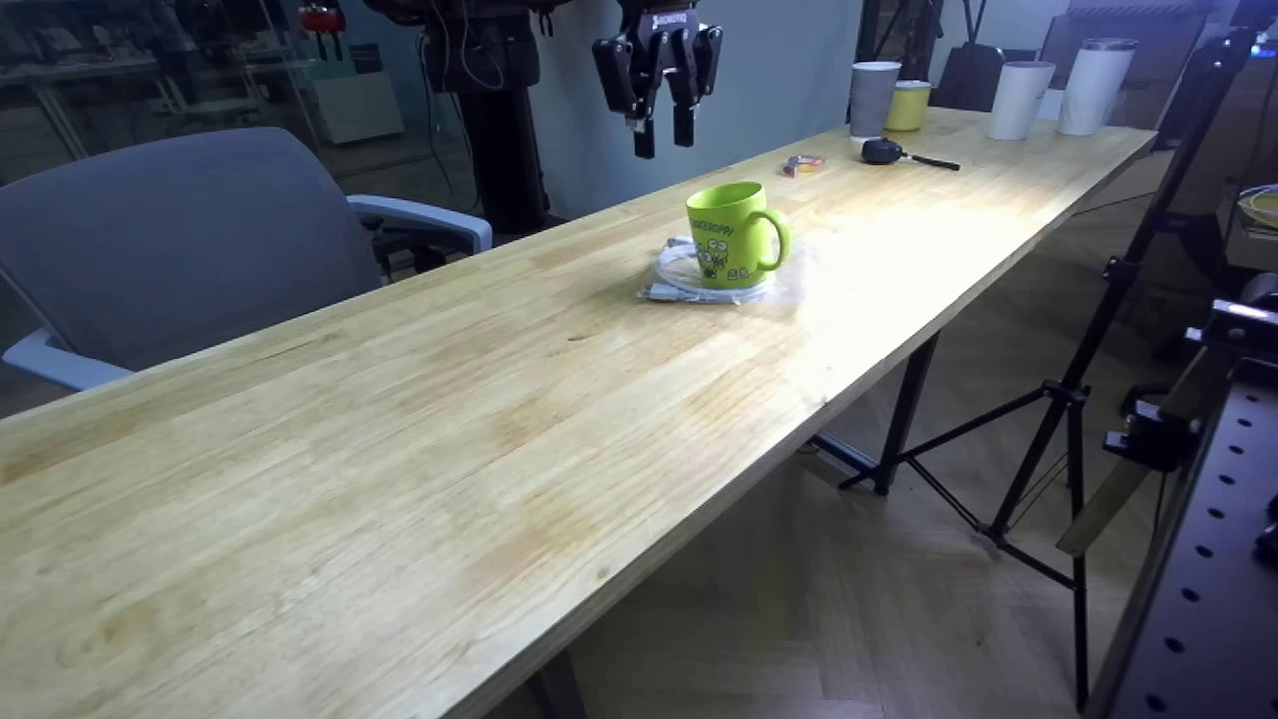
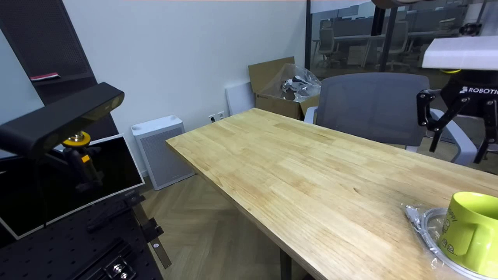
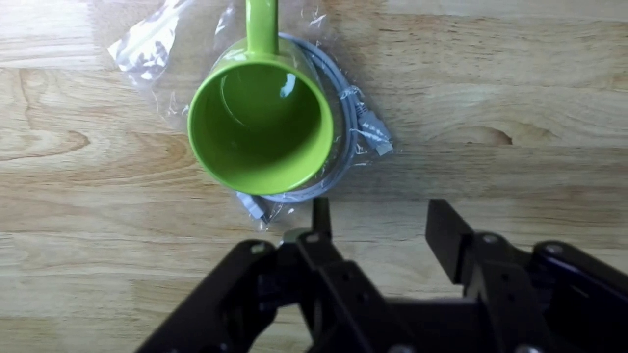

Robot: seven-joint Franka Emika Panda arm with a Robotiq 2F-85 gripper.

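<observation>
A lime green mug [image 1: 726, 236] with cartoon print stands upright on a bagged, coiled grey cable [image 1: 674, 278] on the wooden table. From above, the wrist view shows the mug [image 3: 259, 135] empty, its handle pointing to the top, and the cable [image 3: 348, 112] curving out round its base. My gripper [image 1: 666, 142] hangs well above the table, behind the mug and clear of it. Its fingers are apart with bare wood visible between them, as the wrist view of the gripper confirms. In exterior view 2 the mug [image 2: 469, 233] is cut off at the right edge.
Cups and tumblers, among them a white one [image 1: 1020, 101], stand at the table's far end. A black blower [image 1: 883, 151] and a small packet [image 1: 803, 166] lie behind the mug. The near table [image 1: 395, 479] is bare. A chair [image 1: 192, 252] stands alongside.
</observation>
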